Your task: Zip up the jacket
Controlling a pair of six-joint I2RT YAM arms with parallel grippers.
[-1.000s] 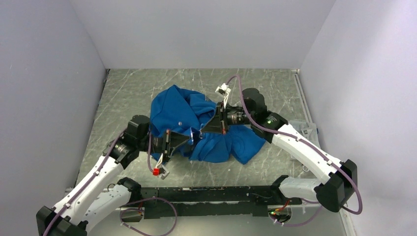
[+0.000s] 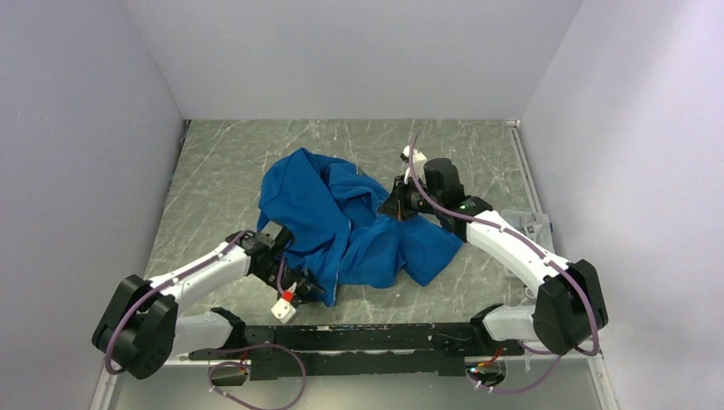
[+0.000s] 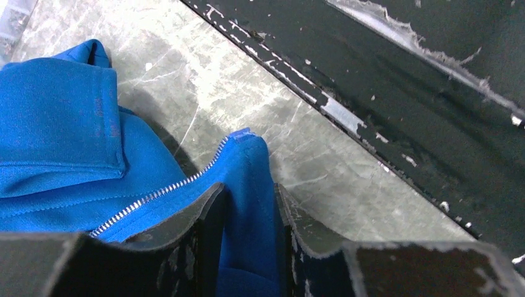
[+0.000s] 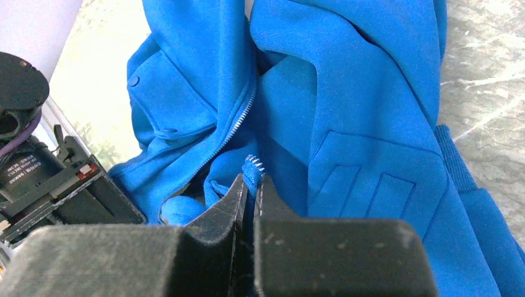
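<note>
A blue jacket (image 2: 299,188) lies rumpled on the grey marble table, its zipper tape (image 3: 158,193) running to a corner near the front edge. My left gripper is low at that corner, the blue fabric between its part-open fingers; whether it grips is unclear. My right gripper is shut on a bit of blue jacket fabric with a white-toothed end, around the middle of the jacket in the top view (image 2: 388,209).
A black front rail (image 2: 384,337) borders the table. A clear plastic item (image 2: 525,224) sits at the right edge. Bare table (image 2: 213,162) shows at back and left, with walls around.
My left arm has moved down toward the table's front edge, away from the right gripper. My right gripper has shifted slightly right and back. The jacket's front corner now reaches nearer the edge.
</note>
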